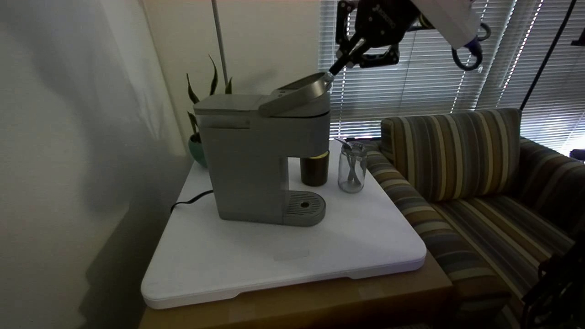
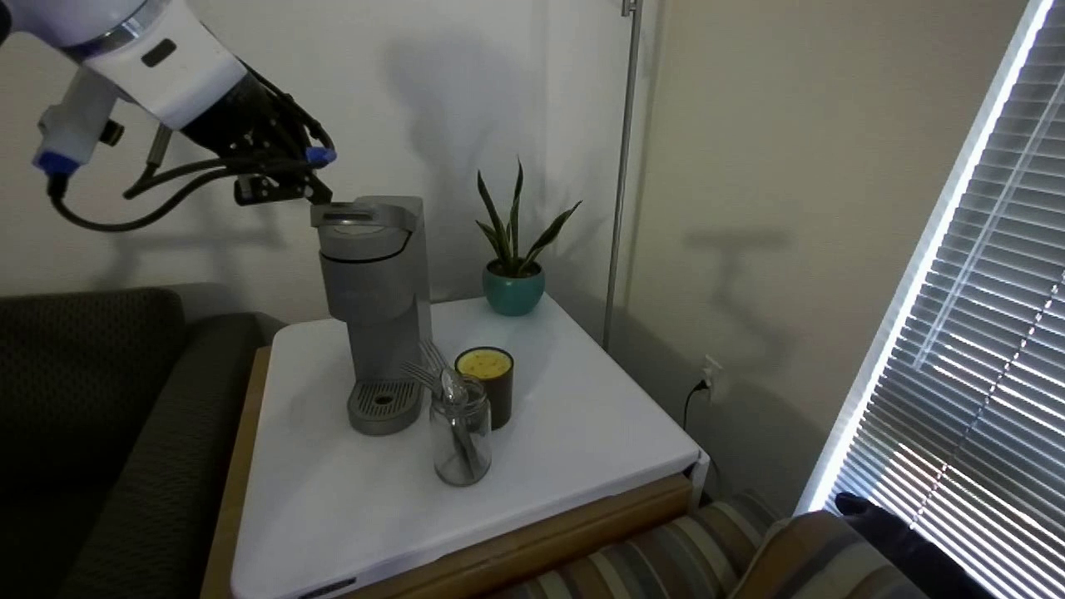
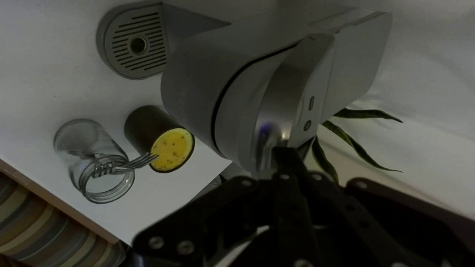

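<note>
A grey coffee maker (image 1: pixel 247 159) stands upright on the white table; its sloping lid handle (image 1: pixel 299 93) is at the top front. My gripper (image 1: pixel 332 71) reaches down to the front end of that handle, its fingers shut together. In the wrist view the gripper overlaps the shiny front of the handle (image 3: pixel 285 89), and nothing shows between the fingertips. Whether they touch the handle or stop just short, I cannot tell. From the other side, the gripper (image 2: pixel 321 194) appears at the top left edge of the coffee maker (image 2: pixel 374 279).
Beside the machine stand a dark cup with a yellow top (image 2: pixel 485 384) and a glass jar of forks (image 2: pixel 461 439). A potted plant (image 2: pixel 514 284) is behind. The front part of the white table (image 1: pixel 263 257) is clear. A striped armchair (image 1: pixel 455 159) adjoins it.
</note>
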